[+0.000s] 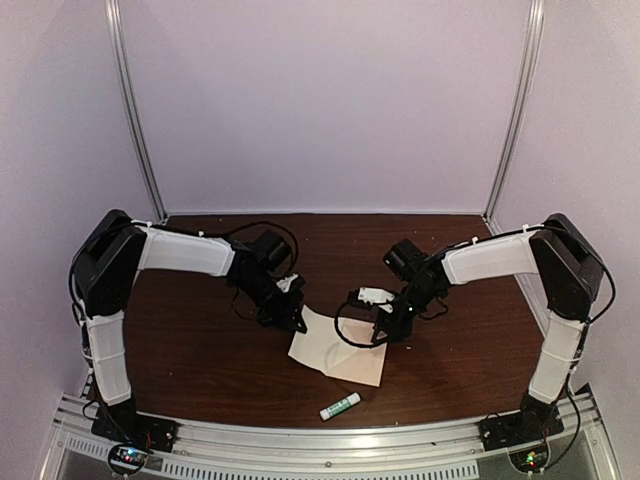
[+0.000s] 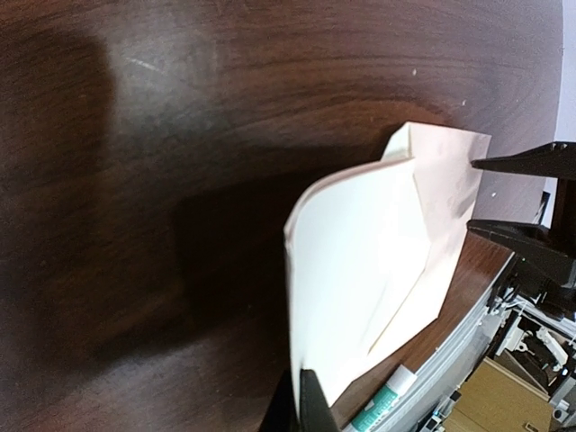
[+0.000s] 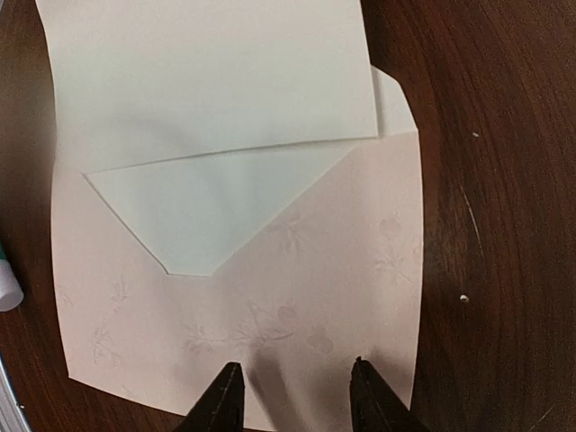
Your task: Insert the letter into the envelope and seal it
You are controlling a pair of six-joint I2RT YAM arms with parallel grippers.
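Note:
The pale pink envelope lies on the table with its pointed flap showing. A white folded sheet reaches over it, its near edge rising to my left gripper, which is shut on that sheet at the bottom of the left wrist view. My right gripper hovers over the pink envelope, fingers apart with nothing between them. In the top view both grippers are close above the paper, left gripper at its left corner and right gripper at its right side.
A glue stick lies at the front edge, near the aluminium rail. The wooden table is bare to the left, right and behind.

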